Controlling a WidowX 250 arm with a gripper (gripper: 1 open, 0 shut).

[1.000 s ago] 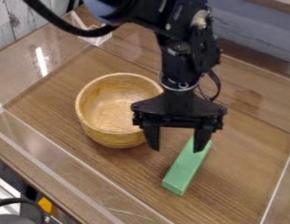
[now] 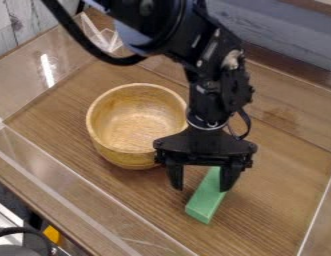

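The black gripper [image 2: 200, 174] hangs low over a flat green rectangular block [image 2: 205, 204], its fingers spread apart on either side of the block's upper end. Whether they touch it cannot be seen clearly. The upper end of the block is partly hidden behind the gripper.
A yellow round bowl [image 2: 114, 127] sits just left of the gripper. The wooden surface [image 2: 275, 200] is clear to the right. Clear plastic panels edge the area, and a pale wall [image 2: 281, 55] stands at the back.
The gripper has moved down and slightly forward onto the upper part of the green block, covering more of it. The bowl and block look unmoved.
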